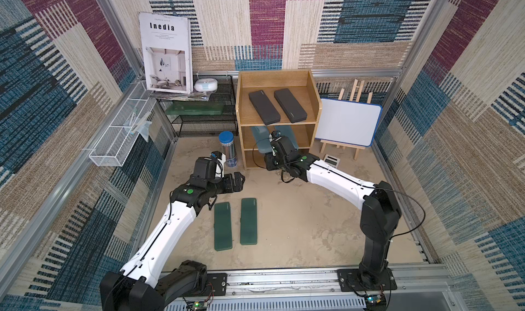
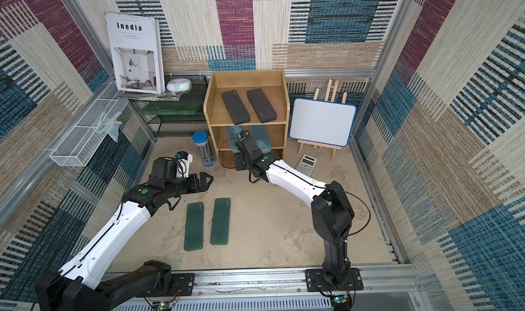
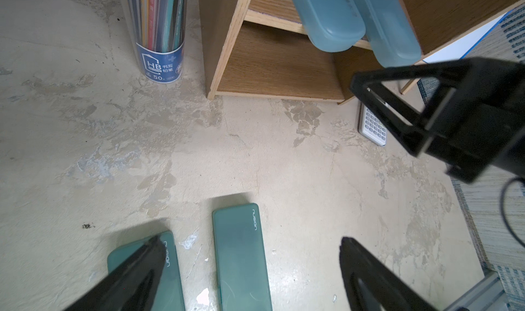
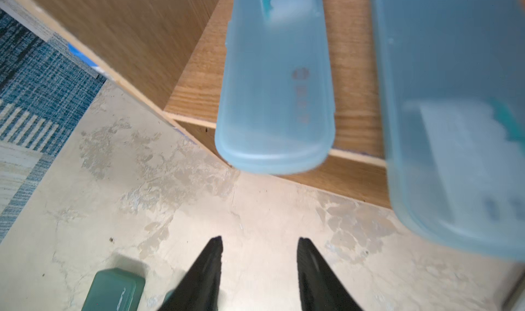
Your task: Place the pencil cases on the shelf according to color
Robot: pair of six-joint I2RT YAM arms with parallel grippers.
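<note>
Two dark grey pencil cases (image 1: 264, 107) lie side by side on the top level of the wooden shelf (image 1: 277, 79). On the level below are two light blue cases (image 4: 276, 92), their front ends sticking out past the board's edge. Two green cases (image 1: 248, 221) rest on the floor in front of the left arm. My left gripper is open and empty, above the floor near the green cases. Right in front of the blue cases, my right gripper is part open with nothing between its fingers; in the top left view its arm partly covers them.
A pencil tin with a blue lid (image 1: 225, 136) stands just left of the shelf. To the right are a whiteboard on an easel (image 1: 348, 122) and a calculator (image 2: 306, 164). A wire rack (image 1: 205, 126) stands at the back left. Open floor spreads across the front right.
</note>
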